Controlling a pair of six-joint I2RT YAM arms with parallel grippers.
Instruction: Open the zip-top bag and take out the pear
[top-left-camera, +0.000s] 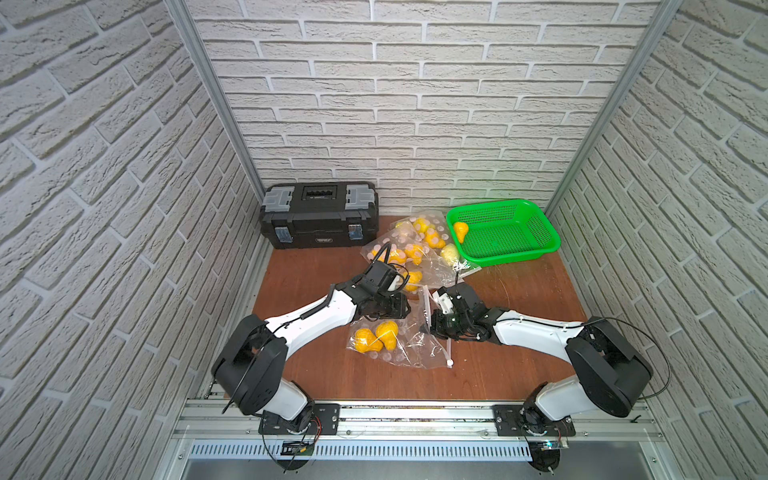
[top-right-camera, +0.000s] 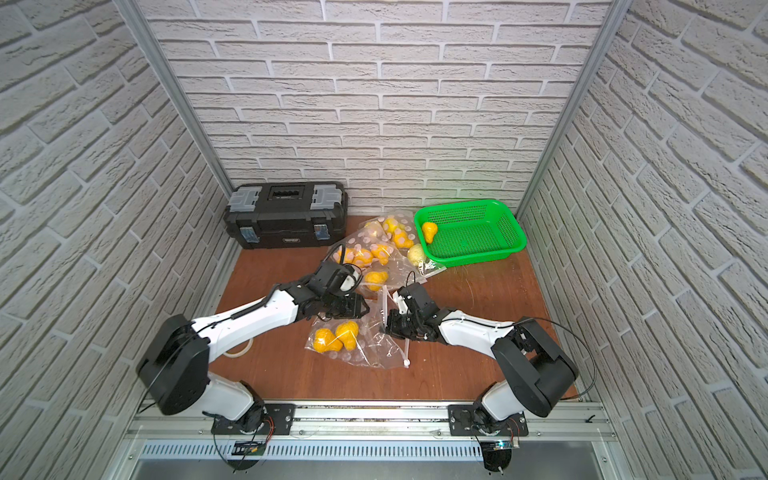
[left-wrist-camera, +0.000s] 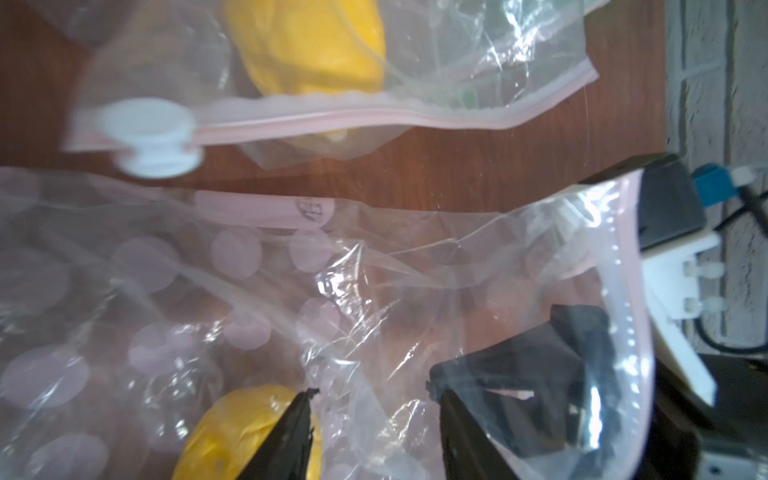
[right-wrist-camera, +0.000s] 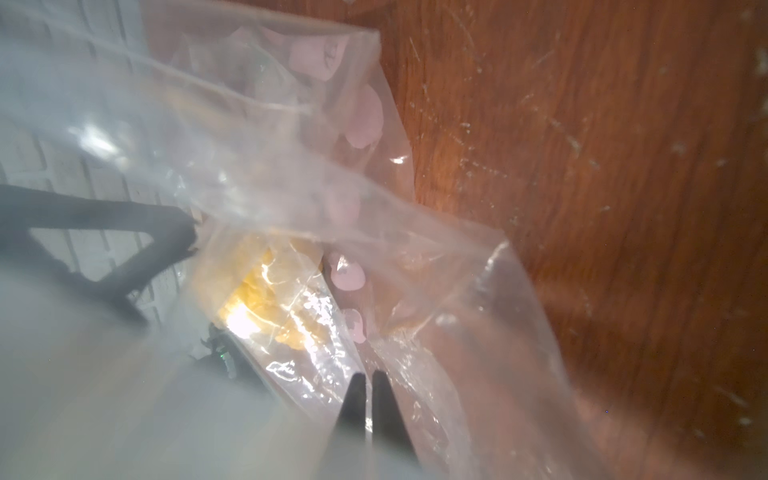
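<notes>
The clear zip top bag (top-left-camera: 412, 340) lies on the table between my arms, its white zip edge (left-wrist-camera: 636, 320) raised on the right side. Two yellow pears rest inside at its left end; one pear (top-left-camera: 387, 333) lies close beside the other pear (top-left-camera: 365, 341). My right gripper is shut on the bag's film near its mouth. My left gripper stands open over the bag, with film below and a pear (left-wrist-camera: 240, 432) to the lower left of its fingers. From the wrist view I cannot tell whether its fingertips touch the film.
Behind lie more clear bags with yellow fruit, one pear (top-left-camera: 412, 280) close to the front bag. A green basket (top-left-camera: 512, 260) at the back right holds one pear (top-left-camera: 461, 231). A black toolbox (top-left-camera: 320, 220) stands back left. Bare table lies front right.
</notes>
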